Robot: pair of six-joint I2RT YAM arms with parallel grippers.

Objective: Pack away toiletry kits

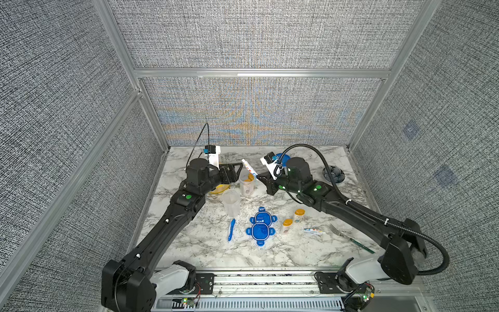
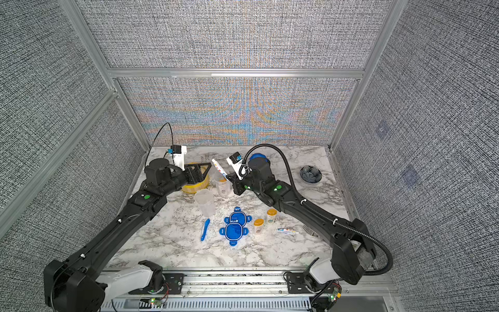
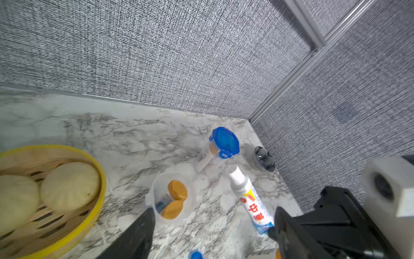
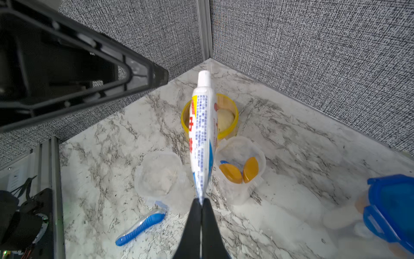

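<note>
A toothpaste tube is held upward by my right gripper, shut on its lower end, above a clear cup holding orange-lidded items. My left gripper is part open and empty, just left of the tube. An empty clear cup stands nearer the front. A filled cup with blue lid stands at the back. Two blue lids, a blue toothbrush, two orange-lidded jars and another tube lie in front.
A yellow steamer with buns stands left of the cups. A dark dish is at the back right, a fork at the front right. Walls enclose the table; its right middle is fairly clear.
</note>
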